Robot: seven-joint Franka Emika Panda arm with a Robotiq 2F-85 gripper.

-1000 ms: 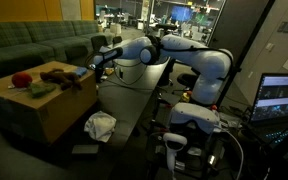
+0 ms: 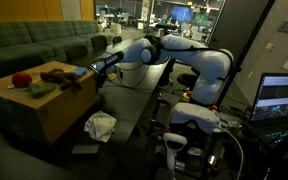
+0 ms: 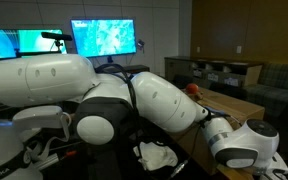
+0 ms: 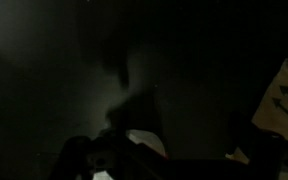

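My gripper (image 2: 100, 80) hangs beside the far end of a brown box-like table (image 2: 59, 116). In the wrist view the gripper stands open, its dark fingers apart at the bottom edge. No object shows held between them. A pale thing (image 4: 146, 138) lies by the left finger; what it is cannot be made out. On the floor in front of the table is a crumpled white cloth (image 2: 100, 126), also visible below the arm in exterior view 2 as a white cloth (image 3: 157, 155).
Along the tabletop sit a red item (image 2: 22, 79), a brown soft-looking item (image 2: 60, 76), a green item (image 2: 41, 89) and a blue item (image 2: 81, 71). A cardboard surface with printed arrows (image 4: 286, 102) borders the wrist view's right. A flat dark object (image 2: 85, 150) lies on the floor.
The gripper end of the arm has come down slightly beside the table. The cloth and the tabletop items have stayed put.
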